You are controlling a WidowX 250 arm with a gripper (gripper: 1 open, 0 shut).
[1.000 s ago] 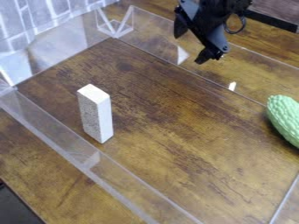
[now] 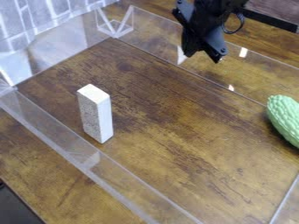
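My black gripper [image 2: 201, 39] is at the top centre, near the back wall of the clear-walled enclosure, its fingers pointing down. Whether anything is between its fingertips is hard to make out. A white upright block [image 2: 96, 113] stands on the wooden floor at the left. A green, bumpy, elongated object [image 2: 282, 118] lies at the right edge.
Clear plastic walls [image 2: 70, 153] border the wooden floor [image 2: 170, 140], which is bare in the middle. A grey-and-white brick-patterned backdrop [image 2: 30, 26] is beyond the enclosure at the upper left.
The gripper has shifted a little to the left, and its fingers appear closer together and angled differently than before. The block and the green object have not moved.
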